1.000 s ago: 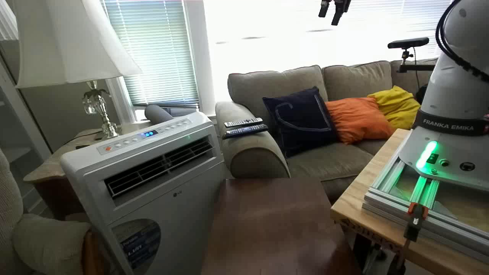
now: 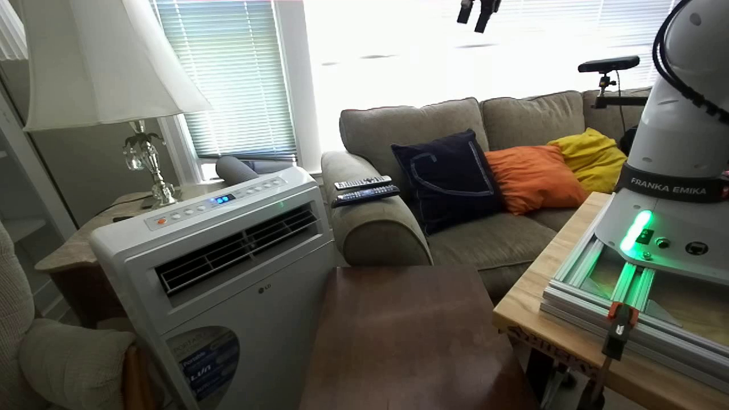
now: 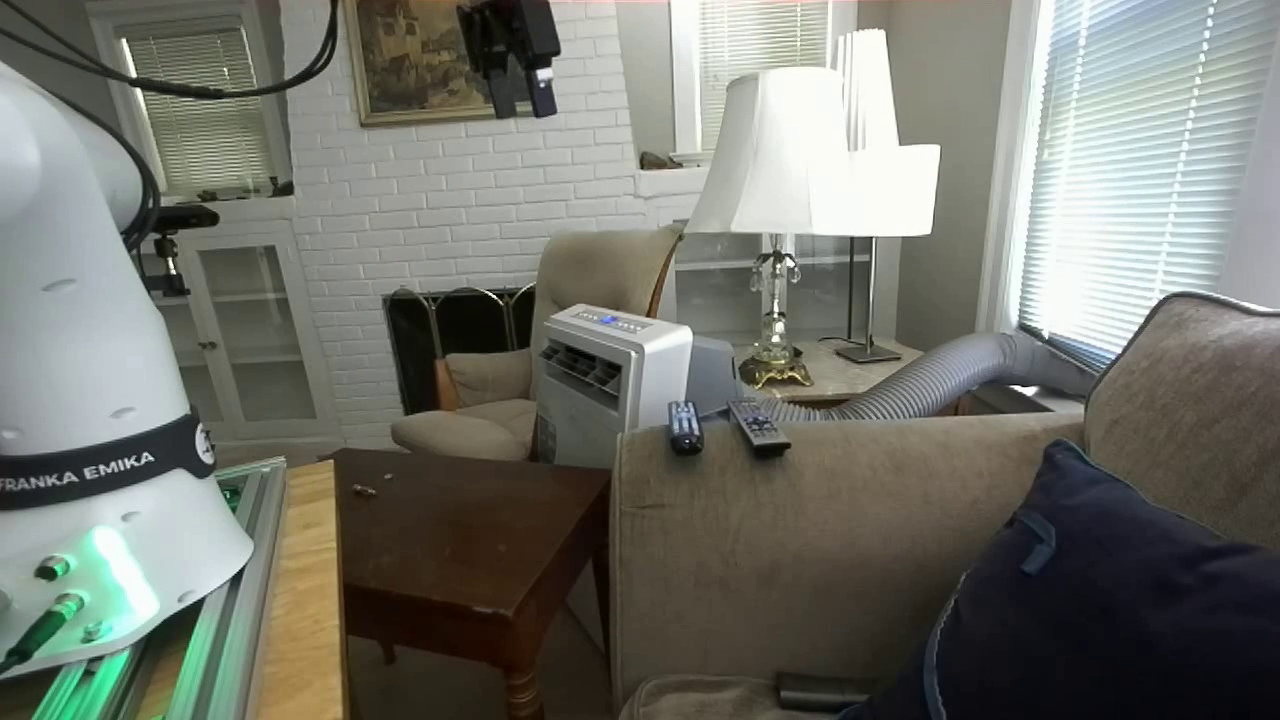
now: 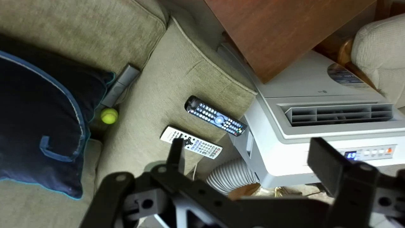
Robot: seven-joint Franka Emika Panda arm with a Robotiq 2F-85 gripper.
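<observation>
Two remotes lie side by side on the rounded sofa arm (image 3: 840,540). One is a black remote (image 4: 215,115) with light buttons, the other a silver-white remote (image 4: 191,142); both also show from the side in the exterior views. High above the furniture hangs my gripper (image 2: 474,20), well clear of both remotes. Its fingers stand wide apart in the wrist view, with nothing held between them. Behind one finger (image 4: 175,155), the sofa arm and the edge of the silver-white remote are partly covered.
A white portable air conditioner (image 2: 225,225) stands against the sofa arm, beside a brown wooden table (image 2: 410,328). On the sofa are a navy pillow (image 2: 451,177), a tennis ball (image 4: 109,116) and a grey object (image 4: 120,85). A tall lamp (image 3: 774,156) rises behind the air conditioner.
In exterior view 1 my gripper has shifted left and slightly up. Both remotes and the furniture have stayed where they were.
</observation>
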